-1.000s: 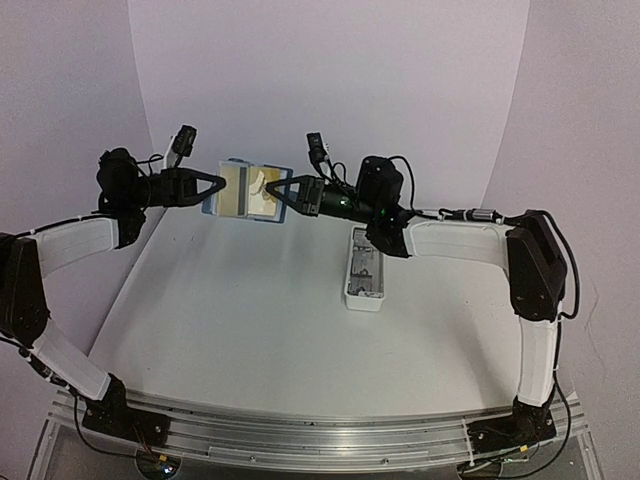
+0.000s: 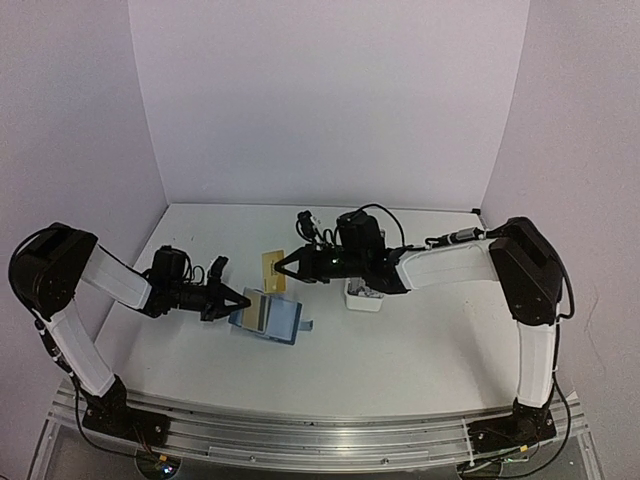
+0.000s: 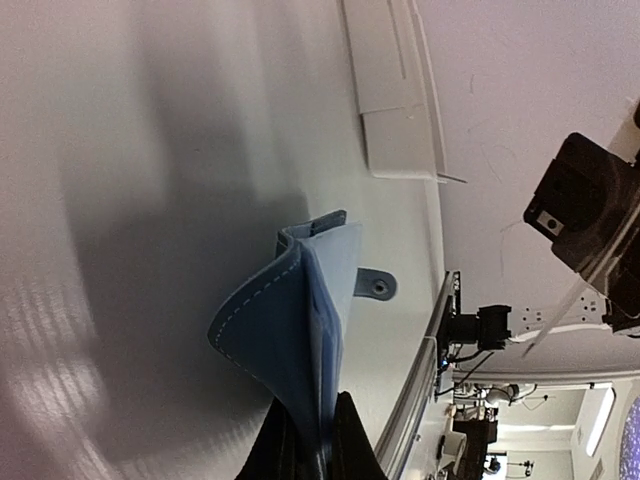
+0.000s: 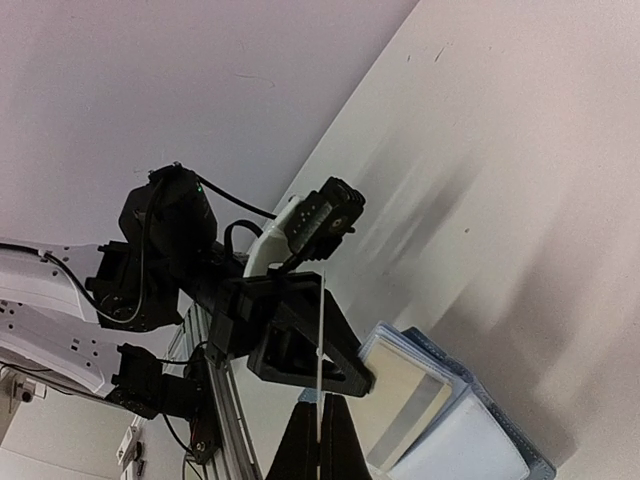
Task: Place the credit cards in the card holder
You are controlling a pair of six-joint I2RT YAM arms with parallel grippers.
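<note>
A gold credit card [image 2: 270,266] hangs upright from my right gripper [image 2: 278,267], which is shut on it. In the right wrist view the card [image 4: 321,330] shows edge-on as a thin line rising from the fingertips. My left gripper [image 2: 246,302] is shut on one side of the blue card holder [image 2: 284,318]. Clear pockets and a cream panel with a grey stripe face up in the right wrist view, where the holder [image 4: 470,445] is partly cut off. From above, the card's lower end comes close to the holder's far edge; whether they touch, I cannot tell.
Partly under the right arm stands a white box [image 2: 363,303] on the white table [image 2: 400,360]. The front and right of the table are clear. A metal rail [image 2: 320,425] runs along the front edge.
My left gripper has carried the holder down toward the table's front, out from behind the card. The right gripper has come slightly nearer the front, still holding the gold card.
</note>
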